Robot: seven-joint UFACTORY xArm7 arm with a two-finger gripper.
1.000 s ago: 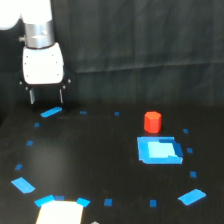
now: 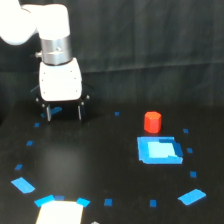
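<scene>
My gripper (image 2: 65, 111) hangs at the left, pointing down from its white housing, with its thin dark fingers spread apart. Nothing shows between them. Well to its right, a red block (image 2: 152, 122) with an angular outline stands close behind a blue tray (image 2: 142, 153). Inside the tray's blue border is a light blue area (image 2: 160, 150). A clear stretch of table separates the gripper from both the block and the tray.
Blue marks dot the dark table (image 2: 110, 160), with larger strips at the lower left (image 2: 22, 185) and lower right (image 2: 192, 197). A pale object (image 2: 60, 212) is cut off by the bottom edge. A dark curtain (image 2: 150, 60) hangs behind.
The gripper has moved right and lower in the picture. The red block and blue tray have stayed in place.
</scene>
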